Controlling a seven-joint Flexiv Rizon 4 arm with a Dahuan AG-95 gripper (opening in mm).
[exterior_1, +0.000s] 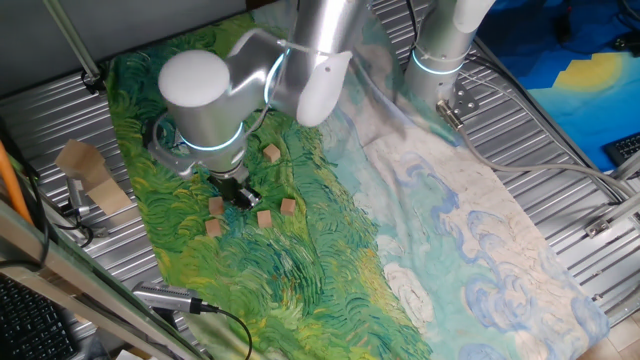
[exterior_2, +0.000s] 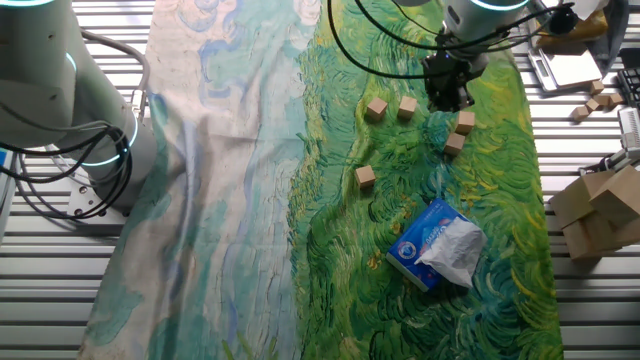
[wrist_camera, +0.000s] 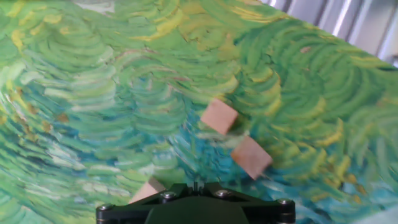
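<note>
Several small wooden cubes lie apart or in a close pair on the green part of the painted cloth. In exterior view 1, a left pair is the upper cube (exterior_1: 216, 205) and lower cube (exterior_1: 213, 228); two more, a middle cube (exterior_1: 264, 218) and right cube (exterior_1: 288, 206), lie to its right, and a far cube (exterior_1: 272, 153) sits apart. My gripper (exterior_1: 246, 200) points down between the pair and the middle cube. In the wrist view its fingers meet, shut, with nothing visible between them. Ahead lie two cubes; another cube (wrist_camera: 148, 188) is partly covered by the gripper.
A blue tissue pack (exterior_2: 410, 255) with white tissue sticking out lies on the cloth, hidden by the arm in exterior view 1. Cardboard boxes (exterior_1: 100, 180) stand off the cloth's left edge. My arm's base (exterior_1: 440, 70) stands at the back. The pale cloth side is clear.
</note>
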